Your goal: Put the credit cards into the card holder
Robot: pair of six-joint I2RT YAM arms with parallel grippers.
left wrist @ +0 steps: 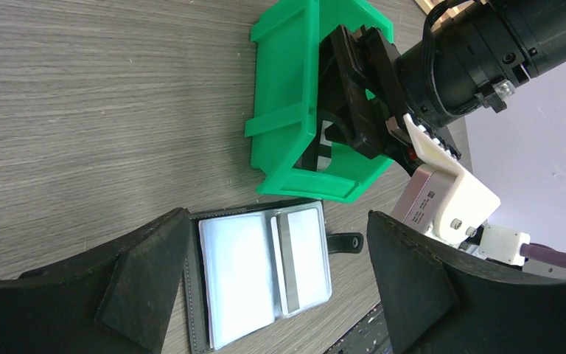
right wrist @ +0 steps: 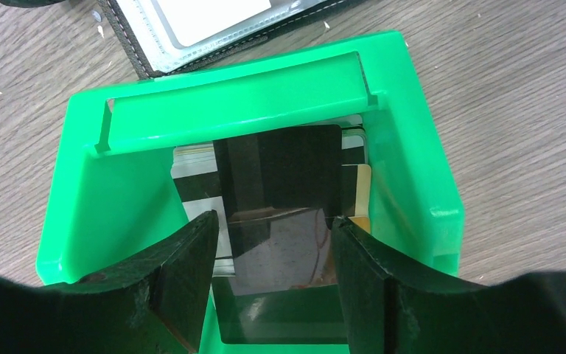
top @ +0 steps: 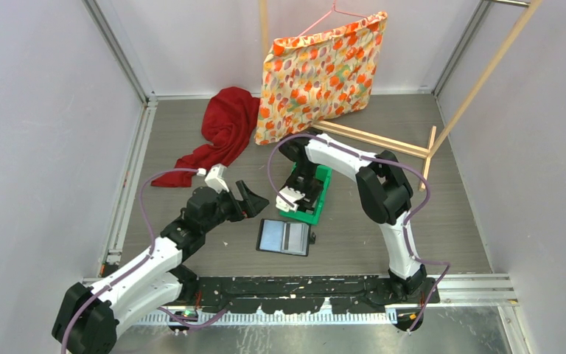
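A green bin (top: 317, 214) holds a stack of cards (right wrist: 276, 169), dark ones on top and lighter ones beneath. My right gripper reaches down inside it, fingers open over the cards; whether they touch is unclear. An open card holder (top: 273, 236) with clear sleeves lies in front of the bin, also visible in the left wrist view (left wrist: 239, 273). My left gripper (top: 252, 200) is open above the table, left of the bin, with the holder below it in its wrist view.
A red cloth (top: 221, 125) lies at the back left. A flowered fabric (top: 320, 74) hangs at the back beside wooden bars (top: 372, 138). The table is clear around the holder's left side and at the right.
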